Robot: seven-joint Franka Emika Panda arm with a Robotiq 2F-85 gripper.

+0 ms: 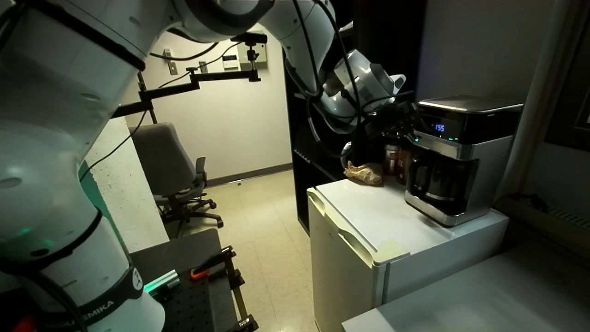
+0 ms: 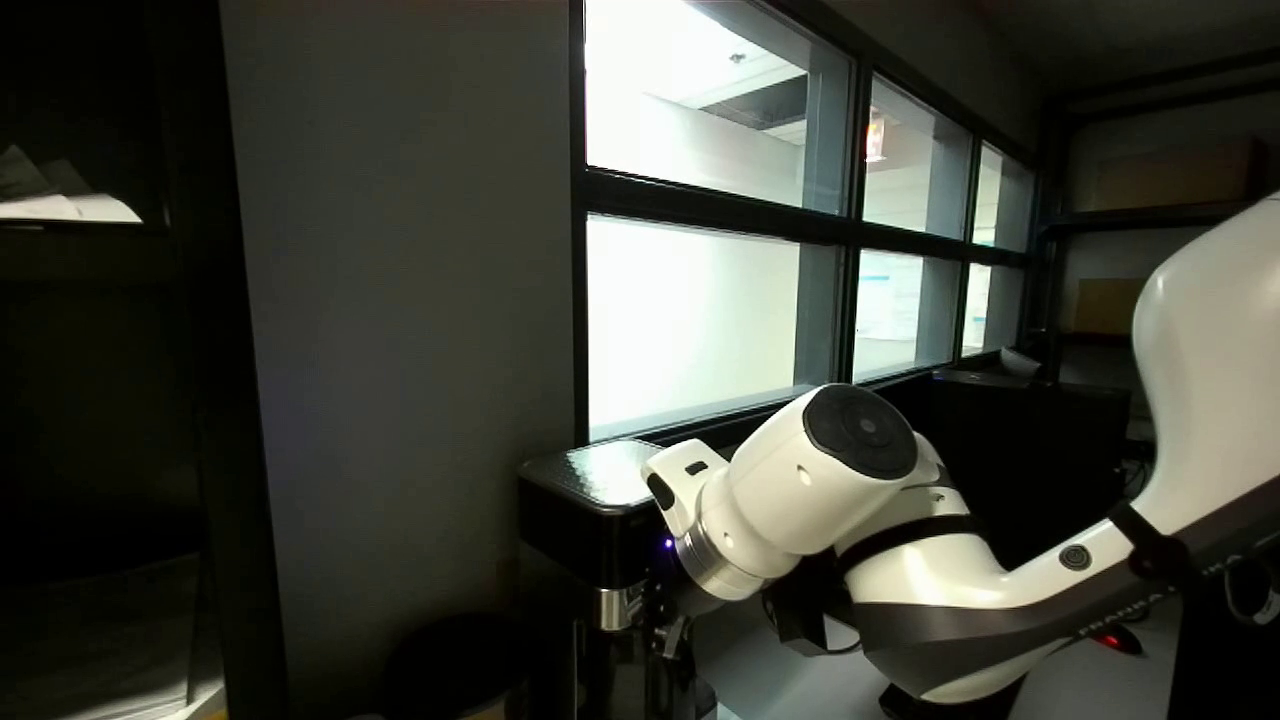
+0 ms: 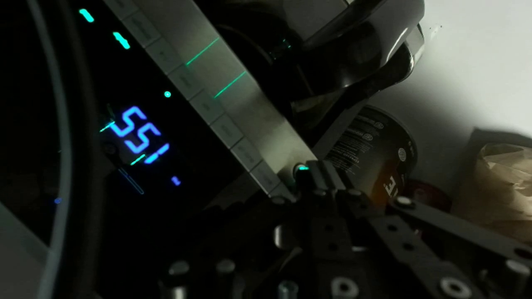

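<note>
A black and silver coffee maker stands on the white fridge top, its blue digits and green lights glowing. Close by its front panel, my gripper is shut, and nothing shows between its fingers. In the wrist view the fingertips lie over the end of the silver button strip, by a round green-lit button. Whether they touch that button I cannot tell. Beneath the strip sits the dark carafe. From the other exterior side, the arm's wrist hides the gripper and most of the machine's front.
A dark can and a crumpled brown paper bag stand behind the machine's side, near the gripper. Bare white surface stretches across the front of the fridge top. A wall with windows rises behind the machine.
</note>
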